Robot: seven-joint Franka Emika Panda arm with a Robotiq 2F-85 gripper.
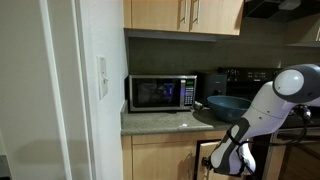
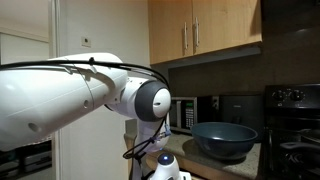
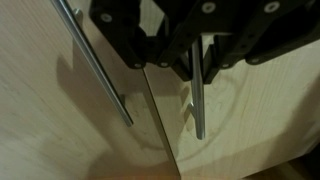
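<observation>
In the wrist view, my gripper is around the bar handle [image 3: 198,115] of the right-hand pale wood cabinet door [image 3: 240,125]. The fingers are part open, with the handle between them; whether either finger touches it is hard to tell. A second bar handle [image 3: 98,65], on the left-hand door [image 3: 45,110], lies outside the fingers. In exterior view 1 the gripper is low in front of the lower cabinet [image 1: 160,160], where dark gaps show along the edges of the right-hand door. The fingertips are too small to make out there.
Above the cabinet, the counter [image 1: 165,122] bears a microwave [image 1: 160,93] and a large dark blue bowl [image 1: 232,107] near the arm [image 1: 262,115]. A stove [image 2: 292,130] stands to the right. The left stretch of counter front is free.
</observation>
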